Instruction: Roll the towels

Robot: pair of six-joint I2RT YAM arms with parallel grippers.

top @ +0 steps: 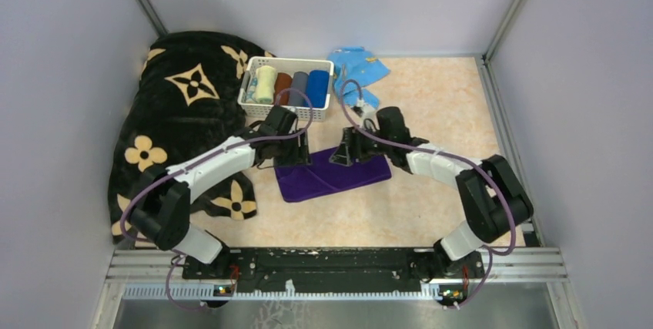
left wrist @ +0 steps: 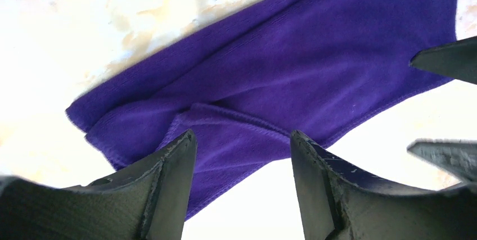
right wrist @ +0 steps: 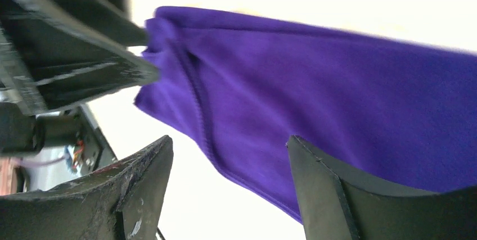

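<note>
A purple towel lies folded into a long strip on the table, slightly slanted in the top view. Its left end is uneven, with a folded-over flap in the left wrist view. Above that end, my left gripper is open, with its fingers apart and nothing held. Nearer the middle of the towel is my right gripper, also open and empty. The left gripper's dark fingers show at the upper left of the right wrist view, over the towel.
Behind the towel stands a white basket with several rolled towels. A crumpled blue towel lies right of it. The black flowered blanket covers the left side. Table space is clear in front and at right.
</note>
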